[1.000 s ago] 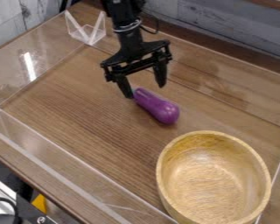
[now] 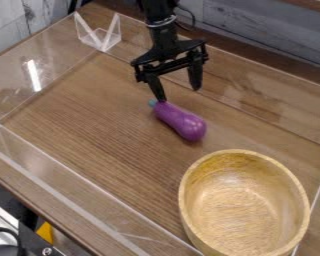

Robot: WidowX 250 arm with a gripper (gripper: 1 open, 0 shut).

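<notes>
My black gripper (image 2: 168, 78) hangs over the wooden table, its two fingers spread wide and open, with nothing between them. Just below it a purple eggplant (image 2: 182, 121) with a teal tip lies diagonally on the table, apart from the fingers. A large tan bowl (image 2: 243, 171) sits at the lower right.
A clear angular plastic piece (image 2: 101, 32) stands at the back left, near the table's edge. The left of the wooden table (image 2: 83, 140) is otherwise bare. A low wall runs along the back right.
My gripper has moved to the right and slightly upward in the view, staying close to the eggplant, which lies in about the same place.
</notes>
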